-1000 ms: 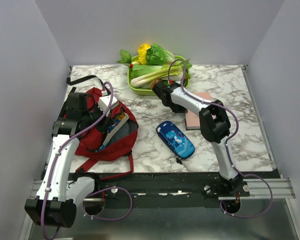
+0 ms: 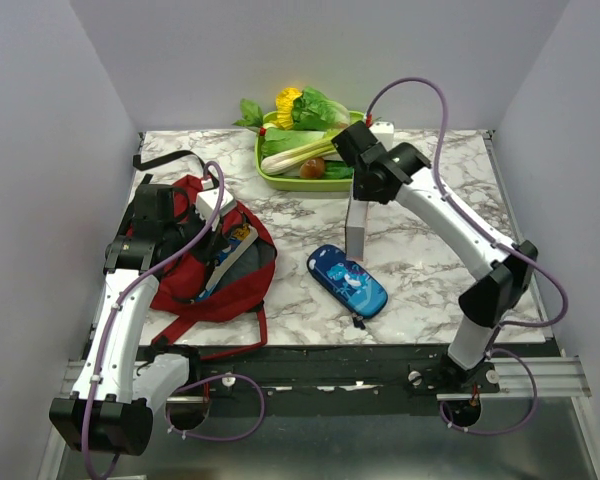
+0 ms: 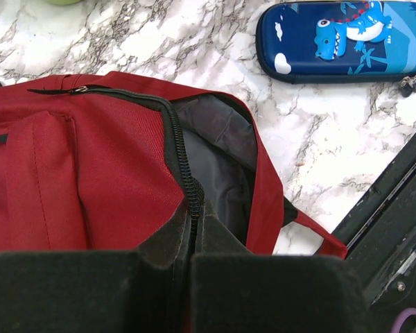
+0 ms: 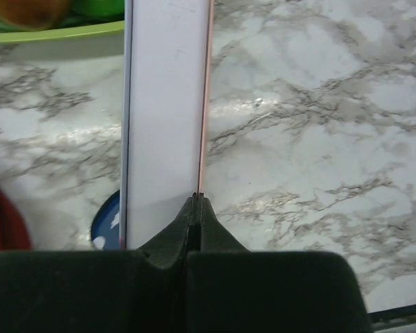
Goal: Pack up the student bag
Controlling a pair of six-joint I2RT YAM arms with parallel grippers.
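The red backpack [image 2: 230, 295] lies open at the left, a book inside. My left gripper is shut at its zipper edge, pinched on the black zipper band. My right gripper is shut on a book [image 4: 163, 97], held upright edge-on above the table, its pale pages facing the wrist camera. The blue dinosaur pencil case [image 2: 345, 280] lies on the marble just right of the backpack, partly hidden behind the book in the right wrist view.
A green basket [image 2: 275, 182] of vegetables stands at the back centre. The marble table [image 2: 460, 300] is clear on the right.
The book has been lifted from lying flat at the right to upright in my right gripper, and the right arm has risen. The left arm has not moved.
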